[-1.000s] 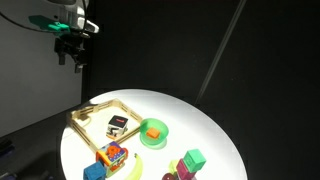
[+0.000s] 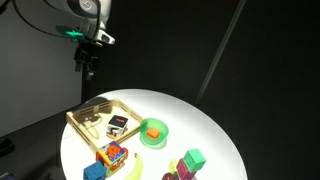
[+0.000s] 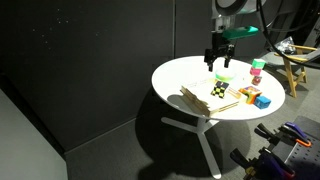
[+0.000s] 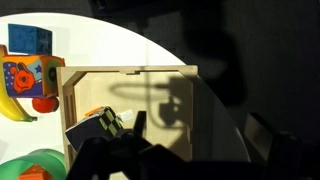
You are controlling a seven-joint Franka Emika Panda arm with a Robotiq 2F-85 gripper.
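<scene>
My gripper (image 2: 84,72) hangs high above the left end of the white table, clear of everything on it. In the wrist view the fingers (image 4: 140,123) stand wide apart, open, with nothing held between them. Under the gripper lies a shallow wooden tray (image 4: 130,70), its floor partly in the arm's shadow. Inside the tray sits a dark box with a checkered side (image 4: 96,127), also seen as a box with a pale top (image 2: 118,122). The lower part of the tray is hidden by the gripper in the wrist view.
Beside the tray is a green bowl (image 2: 163,141) holding an orange piece (image 2: 153,132). A colourful picture cube (image 2: 112,155), a blue block (image 2: 95,171) and a banana (image 2: 136,167) lie along the near side. A green cube (image 2: 194,159) is further right. The table's back right part is bare.
In exterior view 1 my gripper has drifted right and slightly down, toward the space over the tray. The objects on the table have stayed put.
</scene>
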